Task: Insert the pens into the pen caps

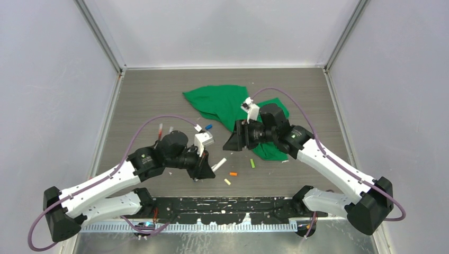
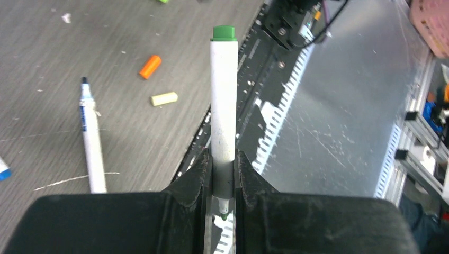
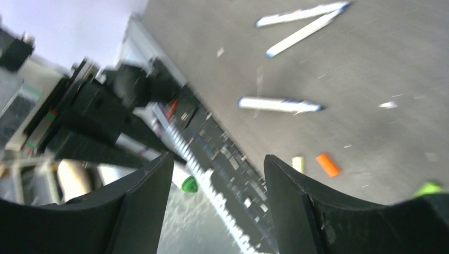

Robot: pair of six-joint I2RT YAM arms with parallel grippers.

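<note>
In the left wrist view my left gripper is shut on a white pen (image 2: 224,90) with a green end outward; its green tip (image 2: 224,216) shows bare between the fingers. My right gripper is partly open with nothing between its fingers, and in the top view it stands apart, up and right of the pen. A green cap (image 1: 252,163), an orange cap (image 1: 233,174), a pale yellow cap (image 1: 227,182) and a blue cap (image 1: 208,126) lie on the table. A blue-marked pen (image 3: 280,105) lies loose below the left gripper.
Two more pens (image 3: 302,36) lie close together on the table's left side. A crumpled green cloth (image 1: 217,100) covers part of the back middle. Bare tabletop (image 1: 312,106) shows at the back right.
</note>
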